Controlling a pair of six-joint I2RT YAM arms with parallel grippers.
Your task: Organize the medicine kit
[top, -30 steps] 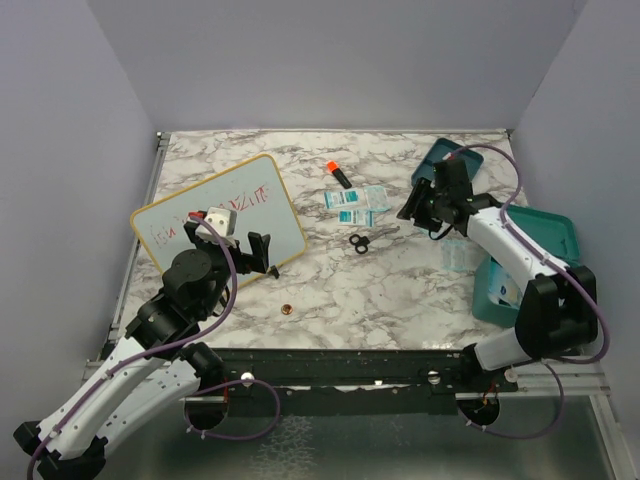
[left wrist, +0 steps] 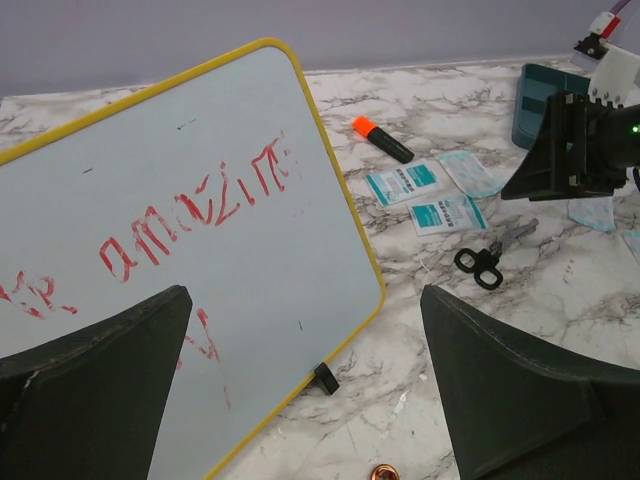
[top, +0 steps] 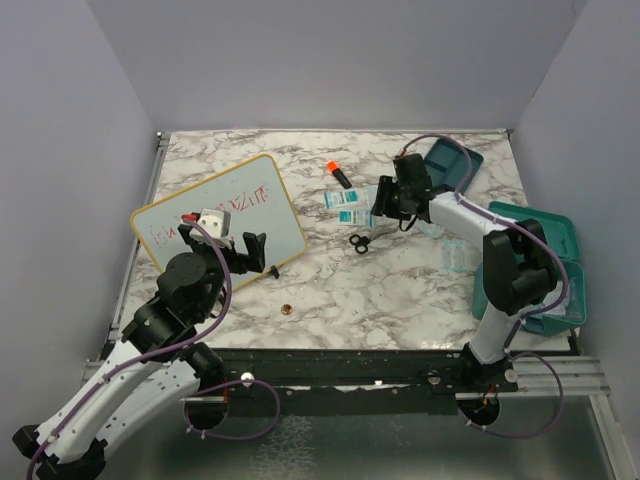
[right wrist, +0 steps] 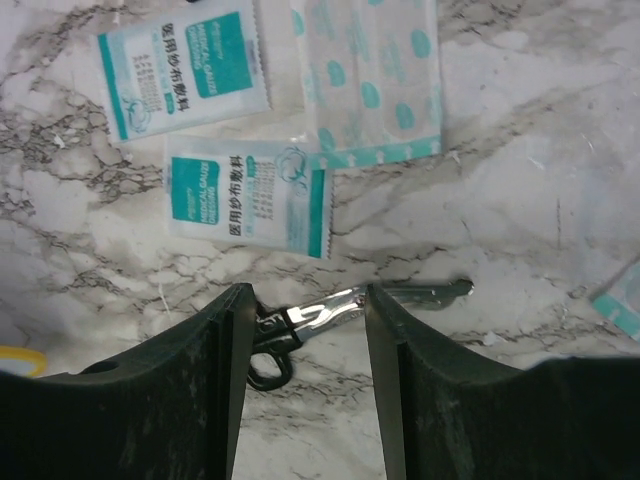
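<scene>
My right gripper (top: 388, 200) hangs above the middle right of the table, fingers part open and empty, over black scissors (right wrist: 270, 368) and two gauze packets (right wrist: 182, 72). A dotted packet (right wrist: 366, 90) lies beside them; more clear packets (top: 455, 255) lie to the right. The green medicine box (top: 545, 225) stands open at the right, partly behind the right arm. My left gripper (top: 225, 240) is open and empty above the whiteboard.
A whiteboard (top: 190, 205) with red writing covers the left of the table. A dark tray (top: 465, 160) sits at the back right, a marker (top: 340, 175) behind the packets. The front middle is mostly clear, with a small ring (top: 286, 309).
My right gripper has moved left, from beside the packets to above the scissors and gauze. The left arm looks almost unmoved.
</scene>
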